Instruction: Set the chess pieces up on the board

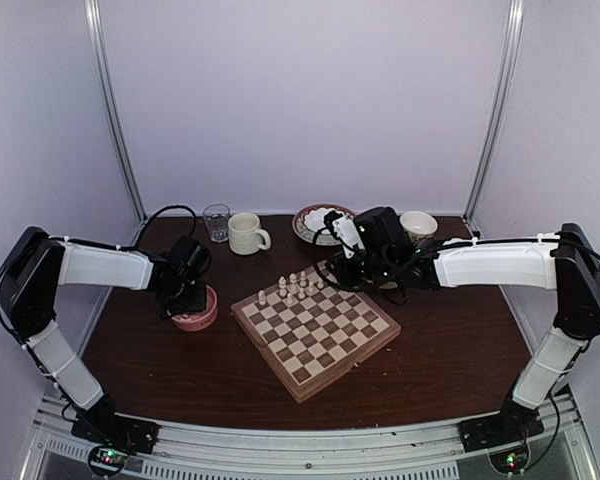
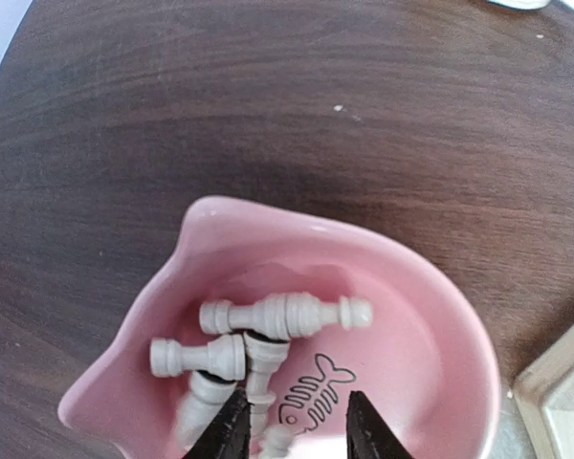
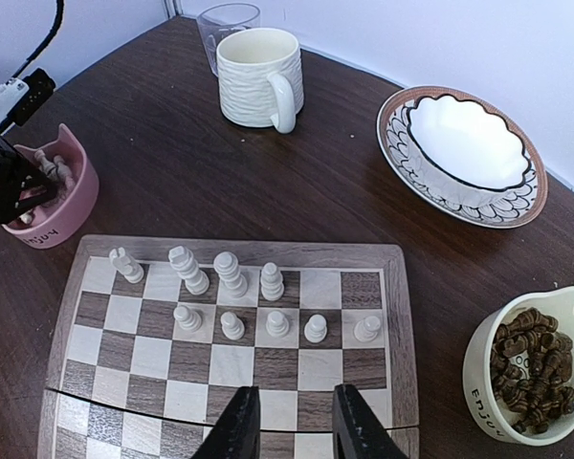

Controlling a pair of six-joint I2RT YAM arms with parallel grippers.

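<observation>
My left gripper is over the pink bowl [image 2: 467,325], its fingers apart, with no piece seen gripped between them. Several pale pieces lie tumbled in the bowl's left half, among them a long one [image 2: 287,316] across the top; a pale tip [image 2: 277,440] shows low down near the left finger. In the right wrist view, pale pieces stand upright in two rows at the far side of the chessboard [image 3: 316,251]: taller ones such as this one [image 3: 230,274] behind, shorter ones such as this one [image 3: 277,323] in front. Above the board, my right gripper is open and empty.
Dark brown pieces [image 3: 536,368] fill a cream bowl [image 3: 478,382] right of the board. Behind stand a white mug [image 3: 258,76], a clear glass [image 1: 216,222] and a patterned plate [image 3: 397,143]. Bare tabletop [image 1: 170,370] lies in front of the pink bowl.
</observation>
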